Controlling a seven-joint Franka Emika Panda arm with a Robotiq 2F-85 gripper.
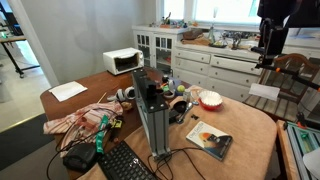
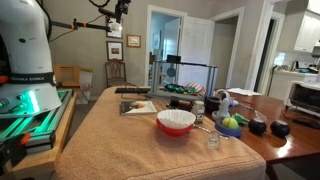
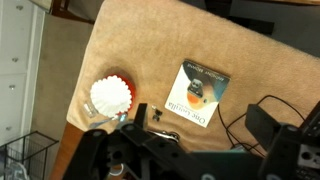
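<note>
High above the table, my gripper is open, its dark fingers spread wide with nothing between them. In exterior view 1 the gripper hangs at the upper right. Below it on the table lies a flat book with an orange and dark picture on its pale cover. A red bowl with a white fluted inside sits to the left of the book in the wrist view. Exterior view 2 shows the bowl upright on the brown tabletop, apart from the book.
A tall dark panel stands beside a black keyboard. Cables run near the book. Small items, including a clear glass and a blue container, crowd the area beside the bowl. Bare tabletop lies right of the book in exterior view 1.
</note>
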